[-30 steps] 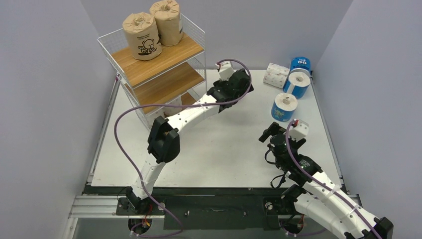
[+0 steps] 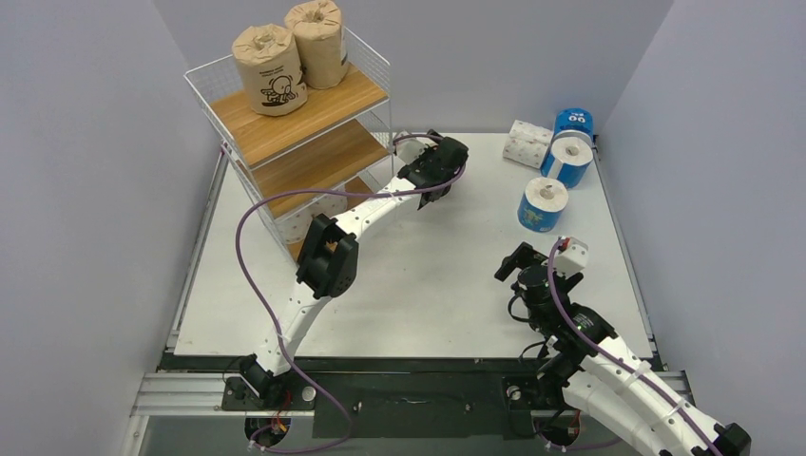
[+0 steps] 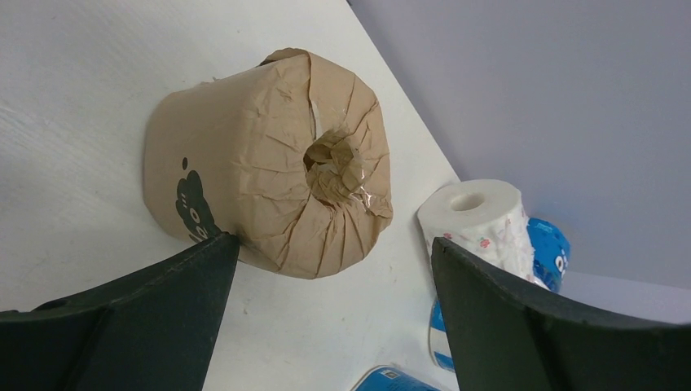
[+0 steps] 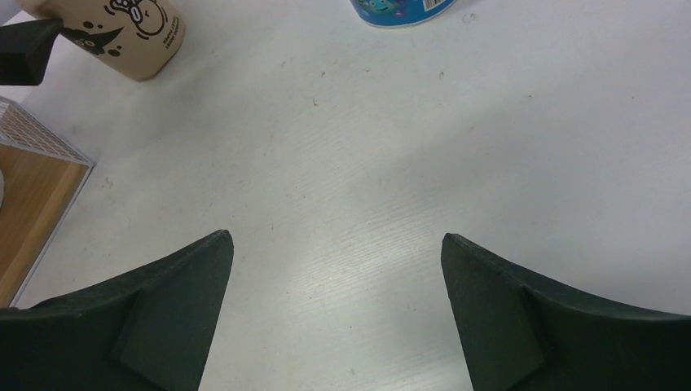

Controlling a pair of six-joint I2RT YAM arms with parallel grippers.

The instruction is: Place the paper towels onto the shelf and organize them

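Observation:
A brown-wrapped roll [image 3: 269, 163] stands upright in the left wrist view, its end facing the camera. My left gripper is open in front of it, the left finger overlapping its lower edge; contact is unclear. From the top that roll is hidden under the left gripper, right of the wire shelf [image 2: 328, 155]. In the right wrist view the brown roll [image 4: 151, 37] appears at top left beside a black left finger. Two brown rolls [image 2: 271, 71] stand on the top board. My right gripper is open and empty above bare table.
At the back right are a white patterned roll [image 2: 527, 143], blue-wrapped rolls [image 2: 567, 161] and a nearer blue roll [image 2: 540, 214]. White patterned rolls sit on the shelf's lowest level; the visible middle board [image 2: 323, 157] is bare. The table centre [image 2: 437, 294] is clear.
My left gripper has shifted slightly left towards the shelf, and its wrist has tilted. The right arm has barely moved. The shelf rolls and the back-right rolls stay where they were.

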